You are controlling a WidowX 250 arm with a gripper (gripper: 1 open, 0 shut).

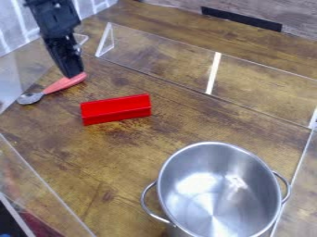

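My dark gripper (72,70) hangs at the upper left, just above a spoon with a red handle (65,83) and a metal head (31,96) lying on the wooden table. It looks shut, with nothing visible between its fingers. A red block (115,109) lies to the right of the spoon, apart from it. A large steel pot (218,194) with two side handles stands at the lower right.
Clear panels edge the work area on the left, along the back and at the right, with white strips (213,74). The middle of the wooden table (136,143) has a red block on it.
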